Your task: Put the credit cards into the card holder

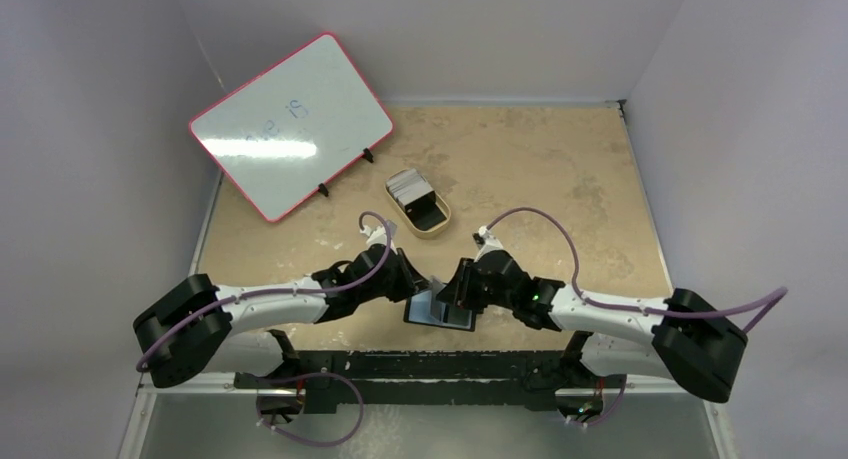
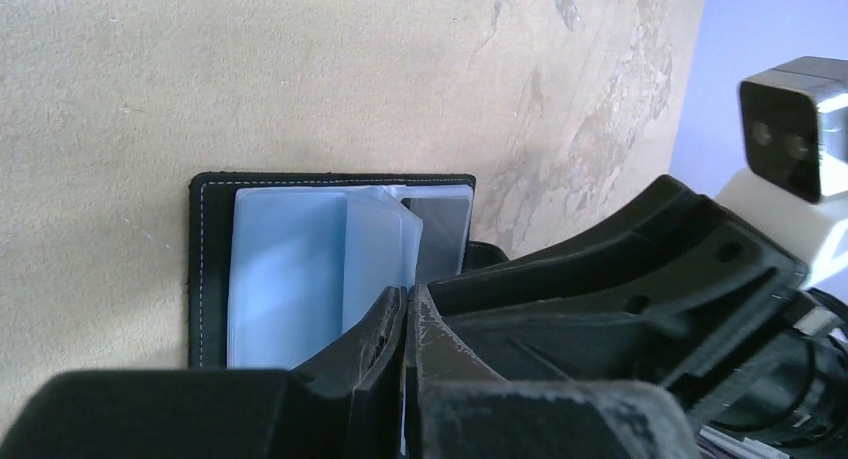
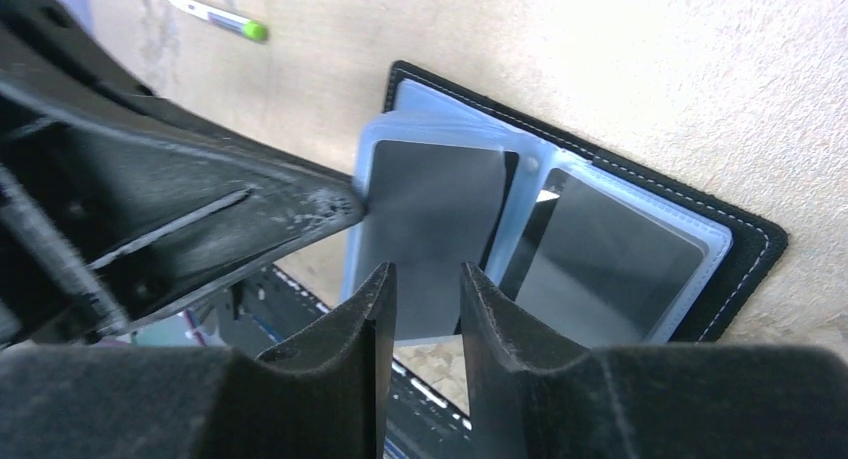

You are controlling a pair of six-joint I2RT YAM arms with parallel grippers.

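An open card holder [image 1: 425,309] lies near the front edge, with translucent blue sleeves [image 2: 285,269] and dark cards [image 3: 610,264] in them. My left gripper is shut at the edge of a raised sleeve, which stands partly upright in the right wrist view. My right gripper is part open over the holder, fingers apart, with nothing visibly held. A tan box [image 1: 444,220] of grey and dark cards sits behind the holder.
A whiteboard [image 1: 280,119] with red rim stands at the back left. A pen [image 3: 215,14] lies on the table. The right and back right of the table are clear.
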